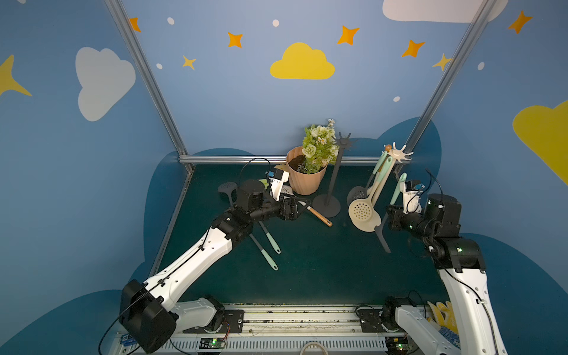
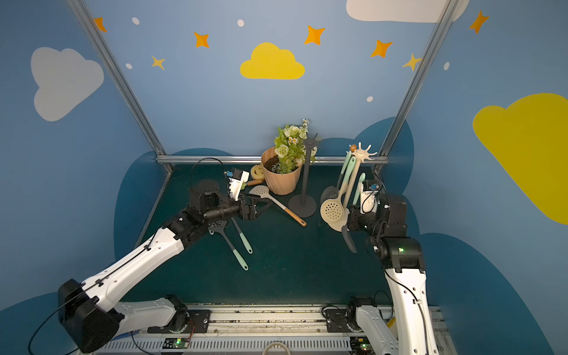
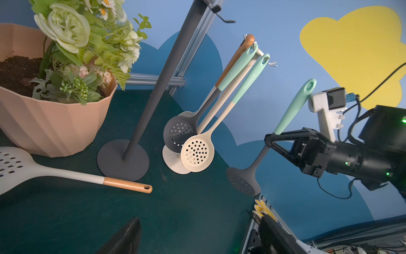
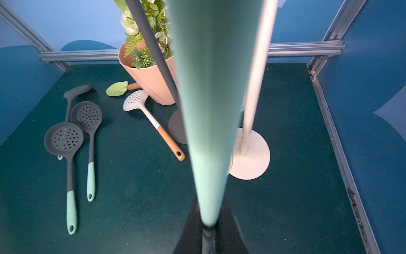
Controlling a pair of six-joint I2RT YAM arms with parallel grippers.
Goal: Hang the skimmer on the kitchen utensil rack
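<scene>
My right gripper is shut on a dark skimmer with a mint handle (image 3: 296, 103), gripping it just below the handle. The skimmer is raised upright, its perforated head (image 3: 245, 180) low, apart from the cream rack. That rack has a hooked top (image 1: 401, 152) and a round white base (image 4: 253, 158); several utensils hang on it, including a cream skimmer (image 3: 198, 151) and a dark one (image 3: 179, 132). A second rack, dark grey (image 1: 336, 171), is bare. My left gripper (image 1: 298, 208) stands open over the table with nothing between its fingers.
A white skimmer with a wooden handle (image 4: 158, 127) lies near the plant pot (image 4: 152, 78). Several dark utensils, among them a mint-handled skimmer (image 4: 69, 177), lie at the left. The front middle of the table is clear.
</scene>
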